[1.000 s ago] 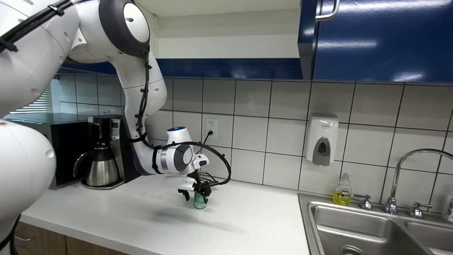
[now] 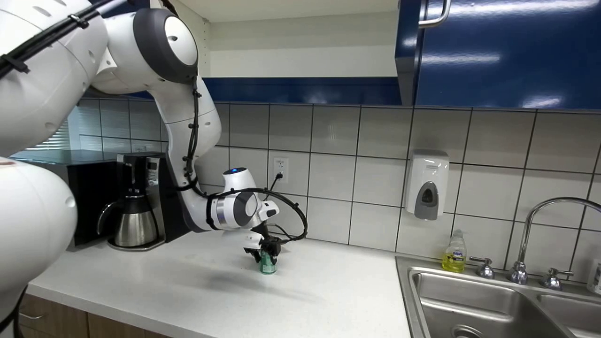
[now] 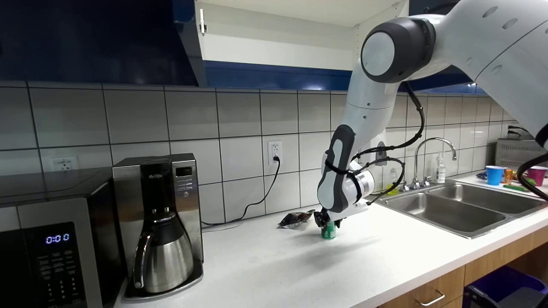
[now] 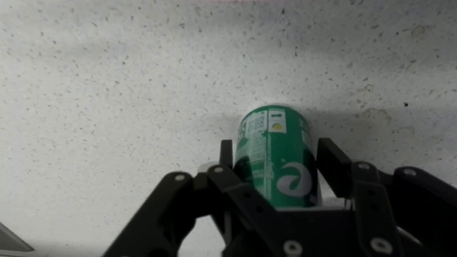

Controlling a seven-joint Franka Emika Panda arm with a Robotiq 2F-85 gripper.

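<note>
A green can (image 4: 276,145) stands upright on the white countertop, its printed label facing the wrist camera. The gripper comes down around its upper part, one black finger on either side. Its right finger (image 4: 332,158) is close against the can's wall; a narrow gap appears to show at the left fingertip (image 4: 226,152). Whether both fingers press on the can is unclear. In both exterior views, the can (image 2: 268,265) (image 3: 329,230) shows just beneath the dark gripper (image 2: 265,256) (image 3: 327,220), which hides its top.
Behind the can lies a dark crumpled packet (image 3: 295,220) near the tiled wall. A coffee maker (image 3: 164,236) and microwave (image 3: 61,241) stand at one end, the sink (image 2: 479,304) at the other. The counter in front of the can is clear.
The fingers stand closer together around the can than a second ago. The gripper and can appear shifted slightly rightward in exterior view 1.
</note>
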